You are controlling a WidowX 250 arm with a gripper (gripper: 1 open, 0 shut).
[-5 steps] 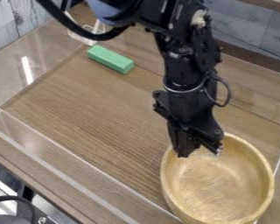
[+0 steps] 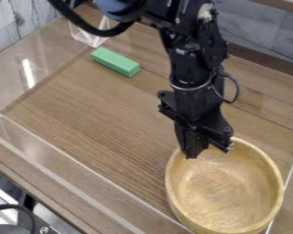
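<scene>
My black gripper (image 2: pixel 189 141) hangs above the near end of the wooden table, at the upper-left rim of a large pale tan oval bowl (image 2: pixel 225 190). Whether its fingers are open or shut is hard to tell, and I see nothing clearly held between them. A green block (image 2: pixel 116 61) lies at the back left, well away from the gripper.
A clear container (image 2: pixel 106 20) stands at the far back left. The wooden tabletop (image 2: pixel 76 128) is otherwise bare on the left and middle. Black cables lie at the bottom-left corner.
My gripper has shifted slightly up in the view, toward the back of the table. The bowl and green block look essentially in the same places.
</scene>
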